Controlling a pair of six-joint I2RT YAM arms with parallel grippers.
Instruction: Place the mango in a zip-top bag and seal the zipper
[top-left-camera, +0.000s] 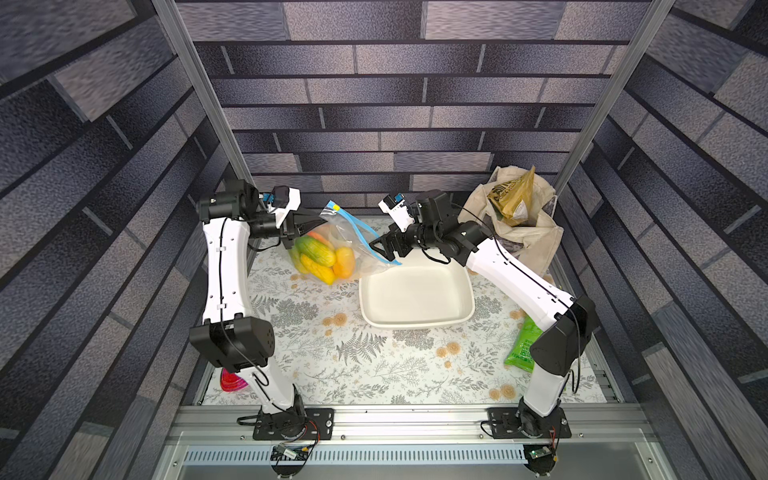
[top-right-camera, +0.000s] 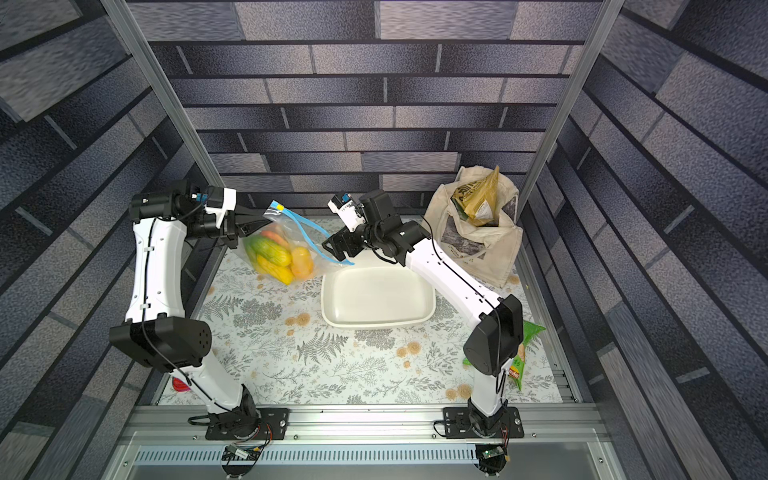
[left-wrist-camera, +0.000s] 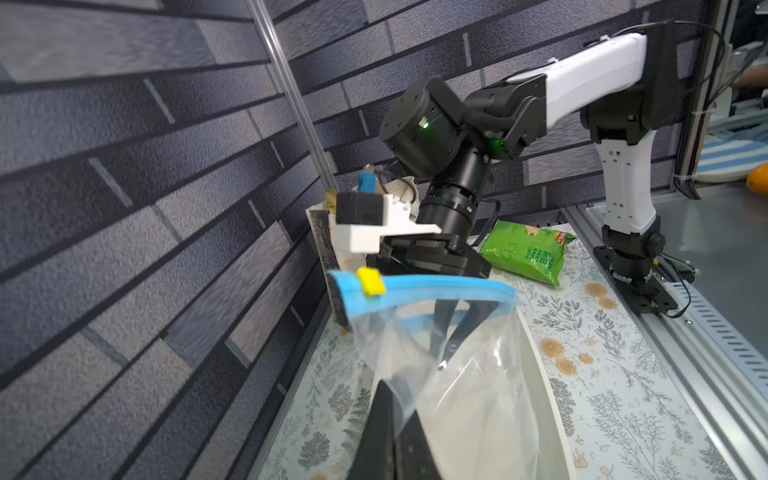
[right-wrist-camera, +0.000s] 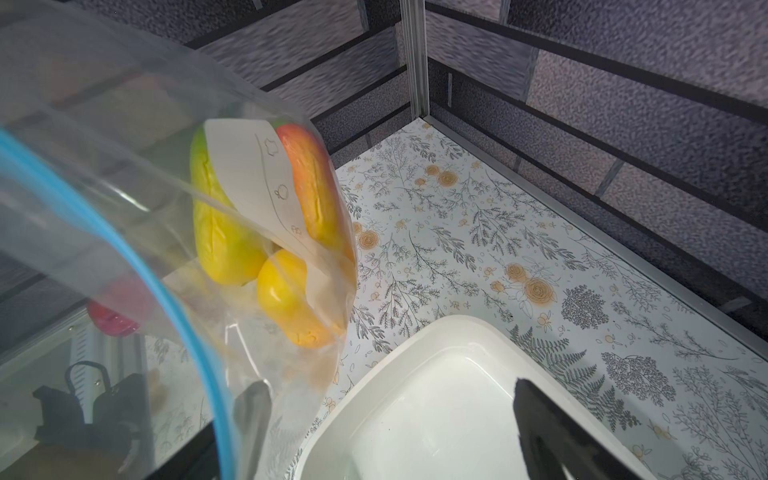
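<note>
A clear zip bag (top-left-camera: 348, 240) with a blue zipper and yellow slider (left-wrist-camera: 370, 281) hangs lifted at centre-left, yellow-green and orange-red mangoes (top-left-camera: 316, 254) inside, the zipper strip slanting down to the right. My left gripper (top-left-camera: 314, 225) is shut at the bag's upper left; in its wrist view the plastic is against the fingertips, though how it is held is unclear. My right gripper stands open at the zipper's lower end, the bag film beside its left finger (right-wrist-camera: 252, 424).
An empty white tray (top-left-camera: 416, 316) lies below the right gripper. A cloth sack (top-left-camera: 540, 240) with a gold packet stands back right, a green packet (top-right-camera: 524, 344) front right, a red container (top-left-camera: 233, 382) front left. The front middle of the table is clear.
</note>
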